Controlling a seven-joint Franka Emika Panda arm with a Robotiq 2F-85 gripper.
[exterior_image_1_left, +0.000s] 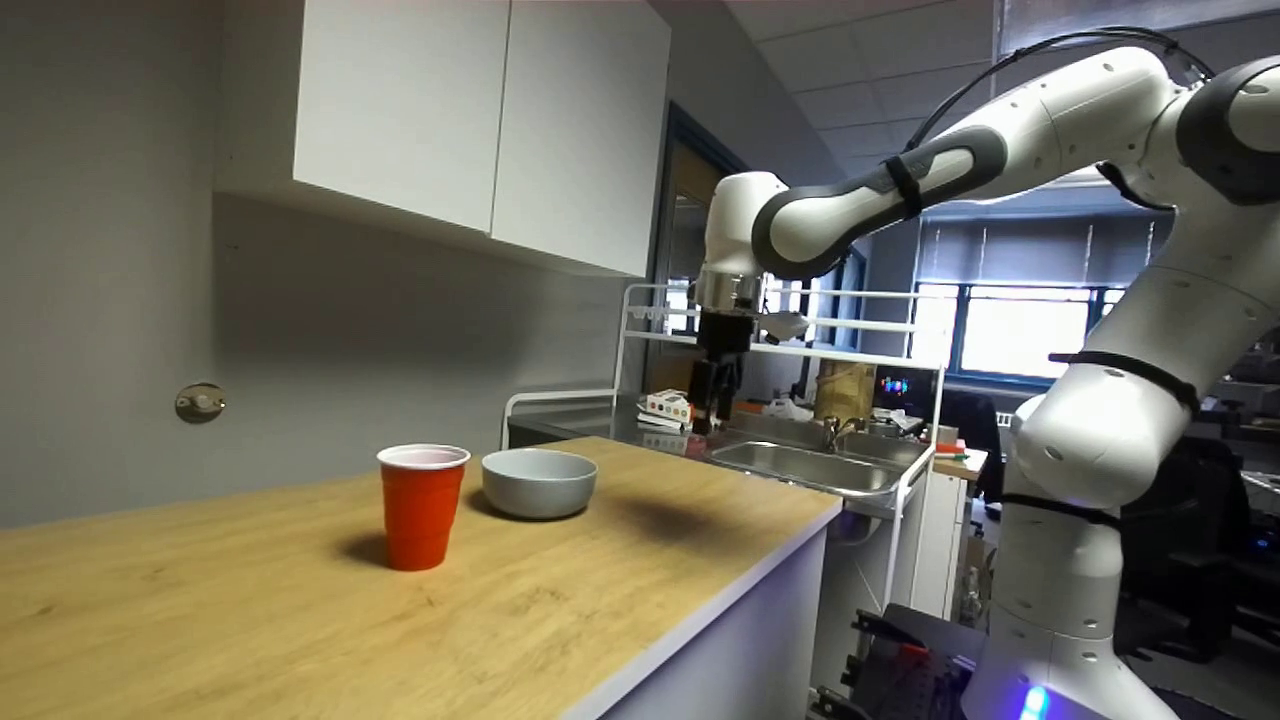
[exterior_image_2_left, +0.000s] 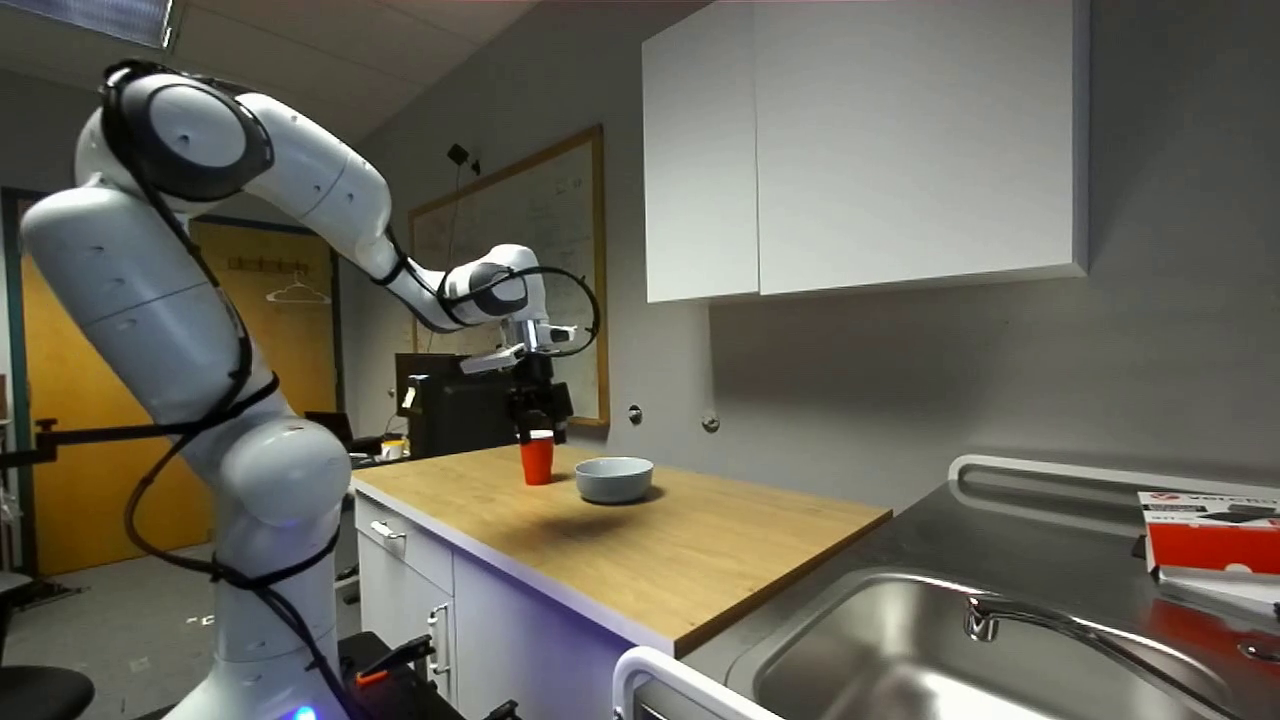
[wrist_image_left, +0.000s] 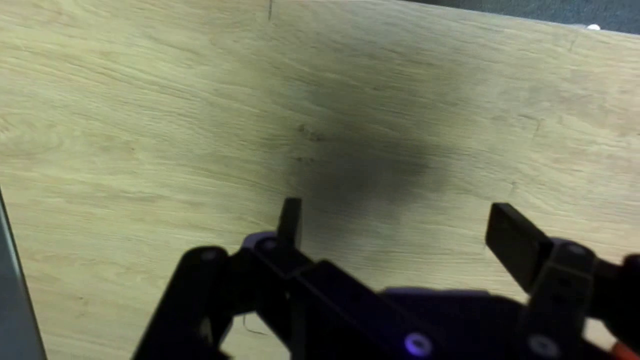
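Note:
A red cup with a white inside stands upright on the wooden counter. Right beside it in exterior view 1 is a grey bowl, and the two appear apart. My gripper hangs above the counter, to the right of the bowl in that view. In exterior view 2 it overlaps the top of the cup without visibly holding it. From the wrist view, the fingers of my gripper are wide apart with only bare wood below. A sliver of red shows at the lower right corner there.
A metal sink with a faucet lies beyond the counter's end. White cabinets hang over the back of the counter. Boxes rest near the sink. The counter's front half is clear.

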